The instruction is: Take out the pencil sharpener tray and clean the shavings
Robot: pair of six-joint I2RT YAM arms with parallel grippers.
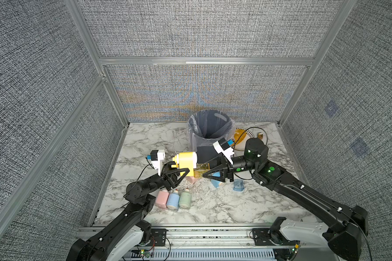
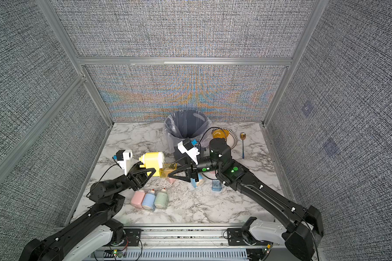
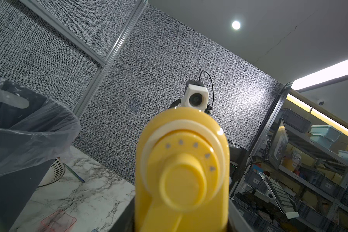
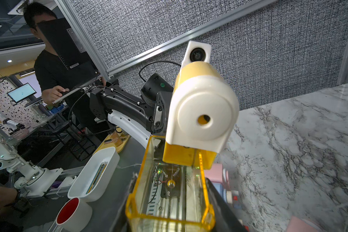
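Note:
The yellow-and-white pencil sharpener [image 1: 185, 161] is raised at centre, my left gripper [image 1: 180, 171] shut on it; its body fills the lower left wrist view. Its clear amber tray [image 1: 201, 169] juts out rightward; in the right wrist view the tray [image 4: 203, 193] shows its open top beneath the sharpener's white face. My right gripper [image 1: 208, 173] is at the tray's outer end, one finger on each side; I cannot tell whether it grips. Pale specks lie scattered on the marble table [image 1: 204, 204] below.
A lined bin [image 1: 210, 126] stands behind the grippers. A plate [image 2: 229, 138] and spoon [image 2: 243, 143] lie at back right. Pink, blue and green bottles [image 1: 173, 200] lie on their sides at front left, with a small blue box [image 1: 238, 184] right of centre. The front right table is mostly clear.

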